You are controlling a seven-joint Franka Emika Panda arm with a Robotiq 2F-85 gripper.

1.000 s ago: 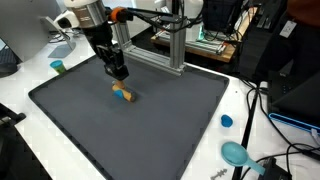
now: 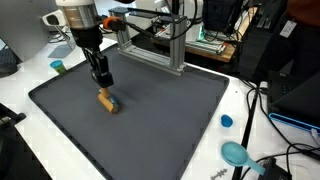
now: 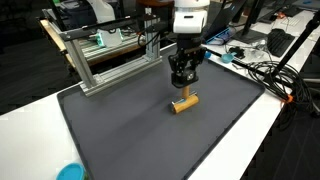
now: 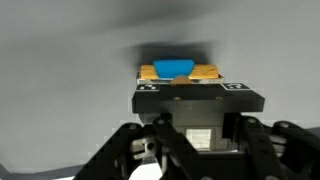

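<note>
A small wooden mallet (image 2: 108, 101) hangs head-down under my gripper (image 2: 102, 84), over the dark mat. In exterior view 2 its head (image 3: 184, 104) lies crosswise, with the short handle (image 3: 185, 92) rising into the gripper (image 3: 185, 84), which is shut on it. The wrist view shows the wooden head (image 4: 205, 72) with a blue band (image 4: 173, 69) around its middle, just beyond the fingertips of the gripper. The upper handle is hidden by the fingers. Whether the head touches the mat cannot be told.
The dark mat (image 2: 165, 125) is clear around the mallet. A rack (image 2: 176, 45) stands at its back edge. A blue cup (image 2: 226, 121), a teal ladle (image 2: 240, 157) and cables lie off to the right; a green cup (image 2: 58, 67) stands back left.
In exterior view 1 the gripper and mallet have moved left and slightly nearer the camera. The mallet's head has turned, and its blue band still shows there.
</note>
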